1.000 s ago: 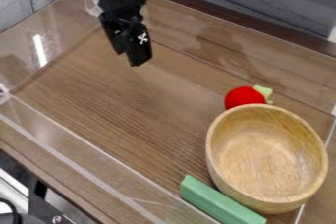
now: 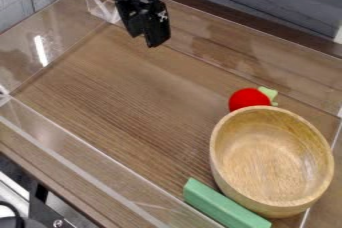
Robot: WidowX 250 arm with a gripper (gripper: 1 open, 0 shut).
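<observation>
My black gripper [image 2: 152, 34] hangs at the top, left of centre, over the wooden tray; its fingertips are small and dark, with no object visible between them. A red tomato [image 2: 247, 100] with a pale green top lies at the right, just behind a large tan bowl [image 2: 271, 162]. A green bar-shaped object [image 2: 225, 207] lies at the bottom, to the lower left of the bowl. The gripper is well apart from all three.
The wooden floor [image 2: 120, 102] is clear across the centre and left. The tray's raised walls run along the back, and dark cables show in the lower left corner outside it.
My gripper has moved up in the view, toward the back of the tray. The tomato, bowl and green object have stayed where they were.
</observation>
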